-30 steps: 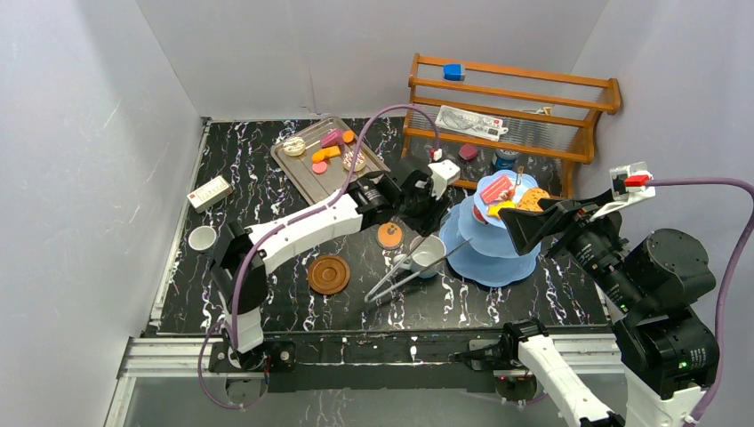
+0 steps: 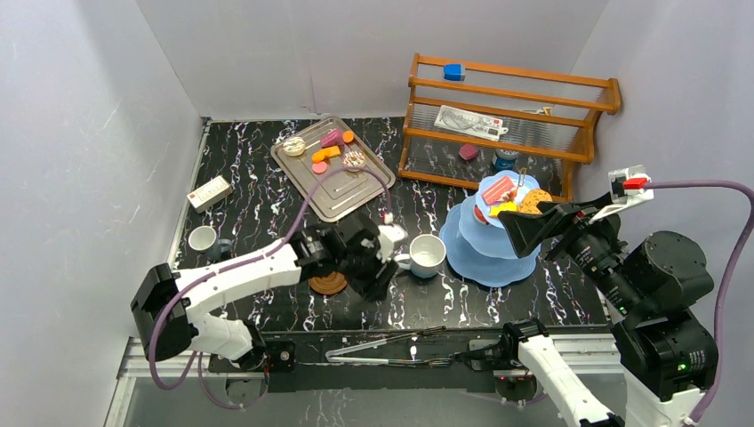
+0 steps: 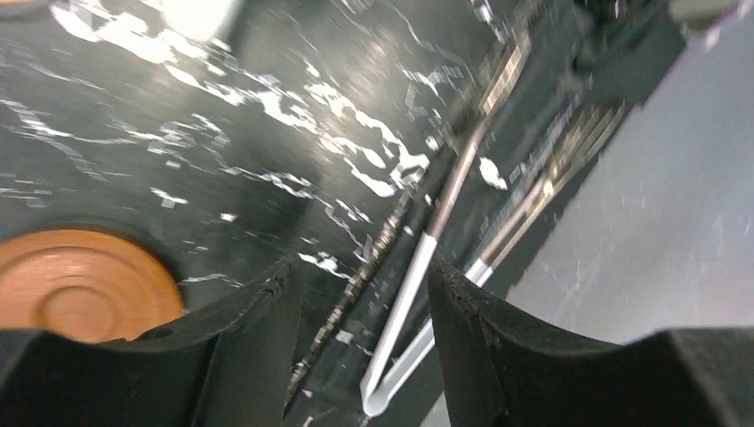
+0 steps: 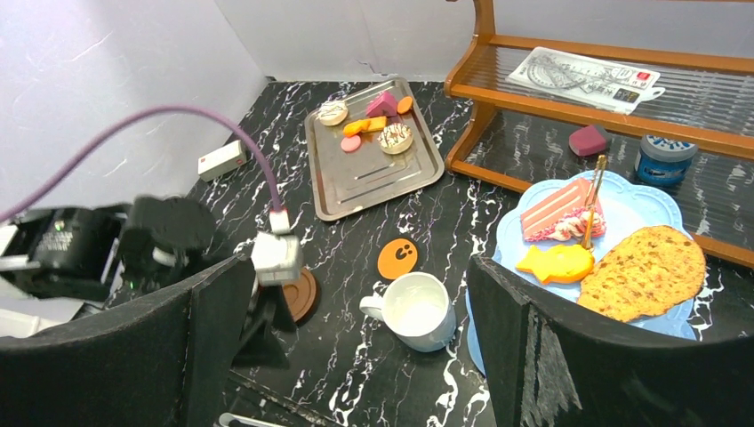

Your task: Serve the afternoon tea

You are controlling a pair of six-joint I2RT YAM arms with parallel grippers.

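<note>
A blue tiered stand [image 2: 480, 262] holds pastries and a cookie at the right, a gold utensil upright on it. A mug [image 2: 427, 253] stands beside it. A wooden coaster [image 3: 76, 285] lies under my left gripper, which is part open with nothing between its fingers and hangs blurred over the front of the counter. Metal tongs [image 3: 405, 302] lie along the front edge below it. A tray [image 2: 298, 182] with treats sits at the back. My right gripper is open and empty, above the stand's front.
A wooden rack [image 2: 587, 133] fills the back right. A white box [image 2: 210, 193] and a cup [image 2: 203, 238] sit at the left. An orange coaster [image 4: 397, 258] lies behind the mug. Dark counter is clear in patches between them.
My left gripper moved from beside the mug and stand toward the front-left, away from the tongs it held over the mug; they now lie at the front edge. The right arm is still.
</note>
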